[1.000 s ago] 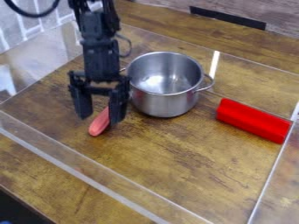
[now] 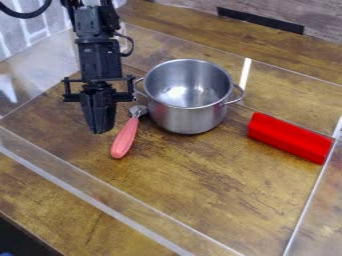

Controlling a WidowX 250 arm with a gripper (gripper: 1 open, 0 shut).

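My black gripper [image 2: 100,118] is at the left of the camera view, its fingertips close together low over the wooden table, with nothing seen between them. Just right of it lies a utensil with a pink handle [image 2: 124,141] and a short metal end, angled toward the steel pot [image 2: 190,100]. The pot stands upright on the table, its side handles out left and right.
A red cylinder [image 2: 289,138] lies at the right. The wooden table [image 2: 187,200] is bare in front and along the back. A transparent edge runs along the left and front left.
The gripper has moved left, away from the pink-handled utensil, which is now uncovered and lies slightly shifted. The pot and red cylinder look unchanged.
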